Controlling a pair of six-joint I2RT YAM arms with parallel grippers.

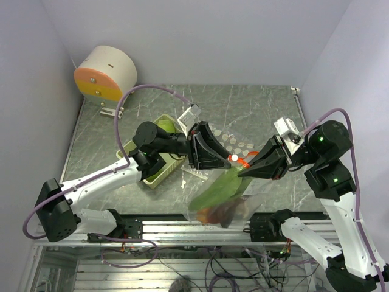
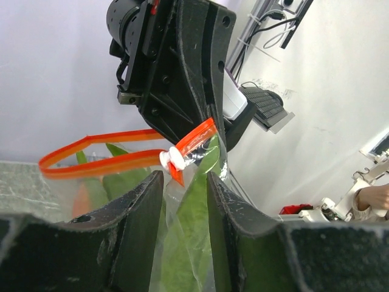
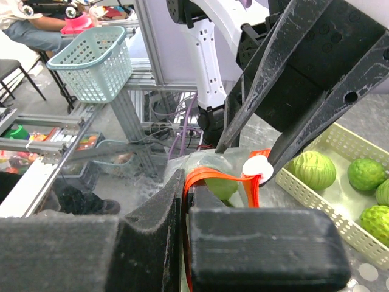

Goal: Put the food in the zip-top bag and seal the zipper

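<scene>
The clear zip top bag hangs below my right gripper, with a long green food item and orange-brown food inside. In the right wrist view, the shut right fingers pinch the bag's orange zipper strip. A white slider sits on the strip close to that grip. My left gripper is part open, its fingertips on either side of the slider in its wrist view; whether they touch it I cannot tell. Part of the bag mouth gapes between two orange strips.
A pale green basket with round green vegetables stands under and behind the left arm. At the back left is a white drum-shaped thing with an orange and yellow face. The grey table is bare toward the back right.
</scene>
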